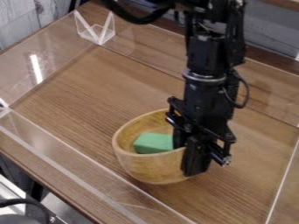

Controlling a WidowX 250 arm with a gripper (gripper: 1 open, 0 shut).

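A wide yellow-tan bowl (145,163) is held up off the wooden table by my gripper, tilted a little, with a green block (153,143) inside it. My black gripper (187,147) is at the bowl's right rim, its lower parts over or against the rim. Whether its fingers are closed on the rim cannot be told, as they are dark and overlap.
A small clear plastic stand (96,27) stands at the back left. The table (82,87) is otherwise clear to the left and behind. A white object edge and a dark cable lie along the left front.
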